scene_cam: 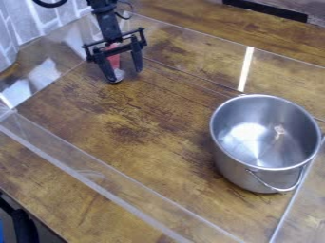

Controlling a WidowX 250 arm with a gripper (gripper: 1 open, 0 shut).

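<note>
My black gripper (114, 49) is at the upper left, low over the wooden table, around or just over a small red and silver object (113, 68) that it partly hides. Whether the fingers are open or shut on that object is too small to tell. A large steel pot (264, 133) with a wire handle stands at the right.
Clear plastic edging runs along the left and lower sides of the table (140, 142). A white strip (246, 68) lies at the upper right. The middle of the table is clear.
</note>
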